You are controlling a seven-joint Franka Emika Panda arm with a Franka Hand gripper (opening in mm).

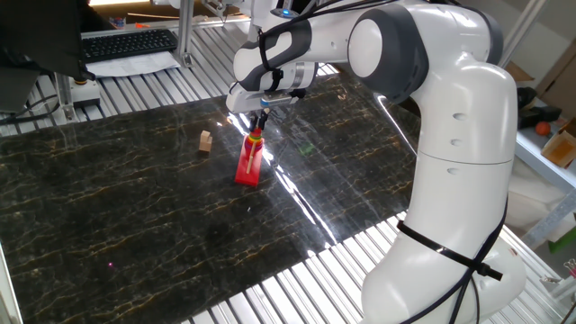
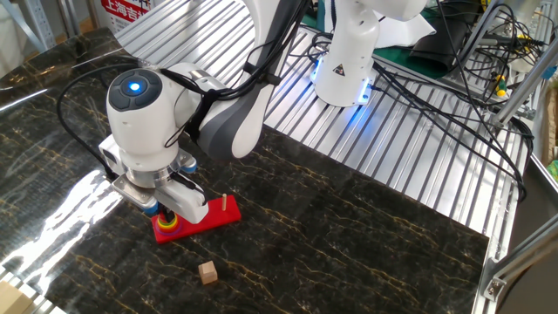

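On the dark marble-patterned tabletop lies a red board (image 1: pixel 245 174) with a bare light wooden peg (image 2: pixel 224 203) standing near one end. At its other end are stacked rings, among them a yellow ring (image 2: pixel 167 226) with red around it. My gripper (image 1: pixel 258 122) points down right at the top of these rings. Its dark fingertips are close to the stack, and exterior view 2 partly hides them behind the hand. Whether they touch or grip a ring does not show clearly.
A small pale wooden block (image 2: pixel 207 273) sits alone beside the board. Broad bare tabletop (image 1: pixel 126 216) stretches away from it. A keyboard (image 1: pixel 130 45) lies beyond the far edge, and my own white arm base (image 2: pixel 342 80) stands on the slatted metal surface.
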